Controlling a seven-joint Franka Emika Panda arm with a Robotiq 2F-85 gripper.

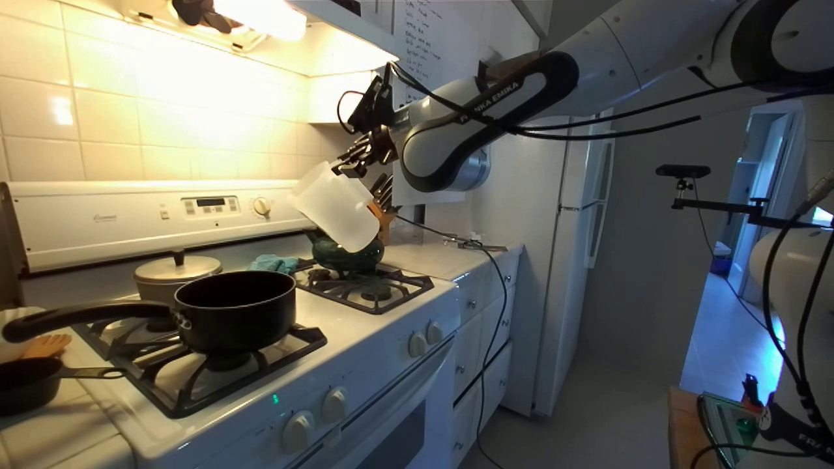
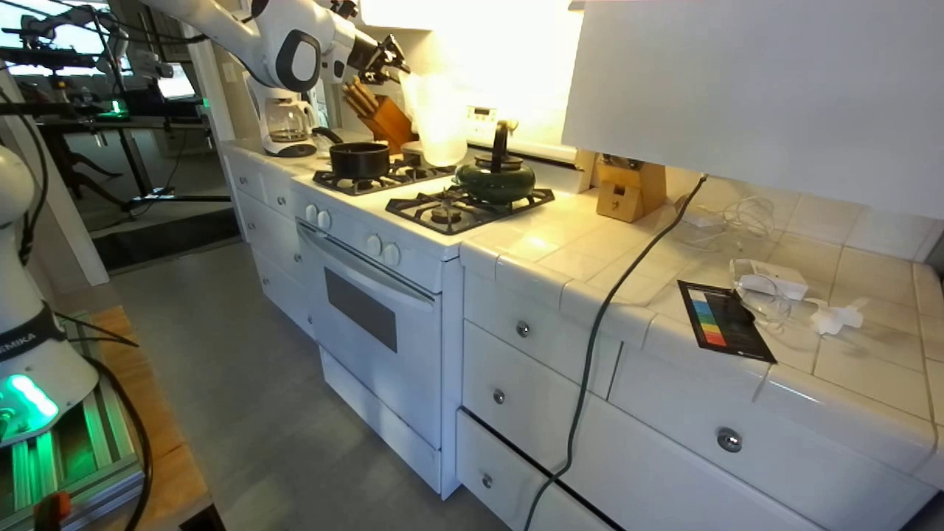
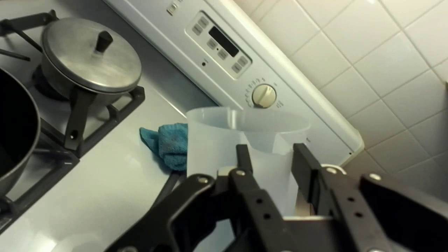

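My gripper is shut on a frosted translucent pitcher, apparently by its handle, though the fingers hide much of that grip in the wrist view. The pitcher hangs tilted in the air over the stove, its mouth toward the upper left in exterior view 1. Below and behind it there stands a dark green kettle on a burner. An open black saucepan sits on the front burner, apart from the pitcher. Whether the pitcher holds anything cannot be seen.
A lidded pot stands behind the saucepan. A teal cloth lies on the stovetop near the control panel. Knife blocks stand on the counter. A small black pan is at the left, and the saucepan's handle juts leftward.
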